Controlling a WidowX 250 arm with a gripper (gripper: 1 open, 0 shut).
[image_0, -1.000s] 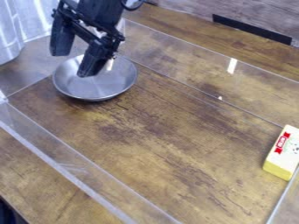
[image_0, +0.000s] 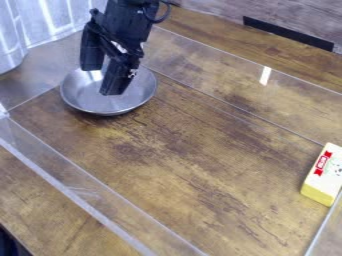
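The black gripper (image_0: 110, 62) is over a metal bowl (image_0: 110, 97) on the wooden table at upper left, its fingers apart and pointing down. No held object shows between them. A yellow box (image_0: 322, 175) with red print lies at the right edge.
The middle and front of the wooden table (image_0: 201, 180) are clear. Clear rails or panels run along the left and right sides. A whitish translucent item (image_0: 16, 30) stands at the top left corner, and a wall is at the back.
The gripper has shifted to the right and appears smaller or more turned than a second ago, staying over the bowl. The bowl and yellow box have not moved.
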